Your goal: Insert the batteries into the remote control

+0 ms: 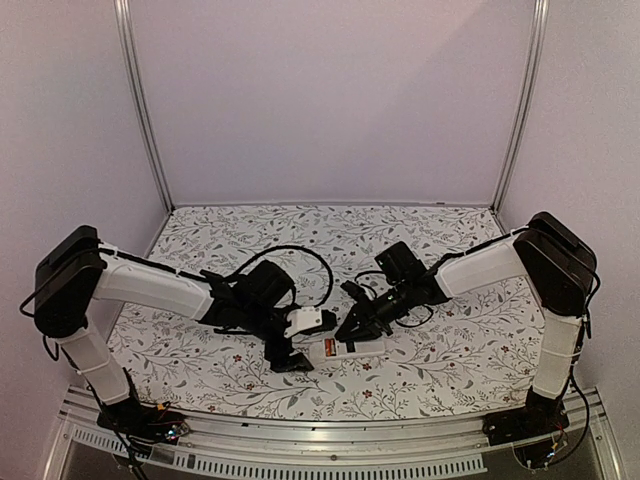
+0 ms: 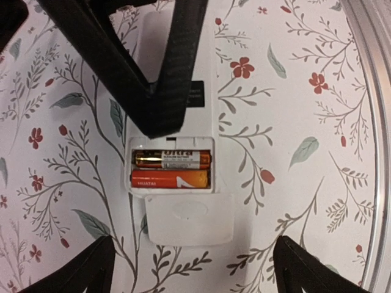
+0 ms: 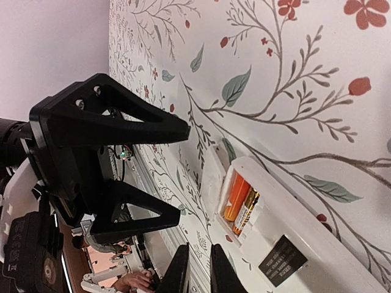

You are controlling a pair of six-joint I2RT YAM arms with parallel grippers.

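The white remote (image 1: 365,348) lies on the patterned mat with its battery compartment open. In the left wrist view, a gold battery (image 2: 171,159) and an orange battery (image 2: 168,179) lie side by side inside it; the loose-looking white cover (image 2: 189,217) rests just beyond the compartment. My left gripper is open, beside the compartment end, nothing between its fingers. My right gripper is shut over the remote's body; whether it grips the remote is hidden. The left gripper's black fingers (image 3: 153,128) show in the right wrist view.
The patterned mat (image 1: 220,380) is clear around the remote. A metal rail (image 1: 330,425) runs along its front edge, and walls stand at the back and sides. Both arms are close together at the middle.
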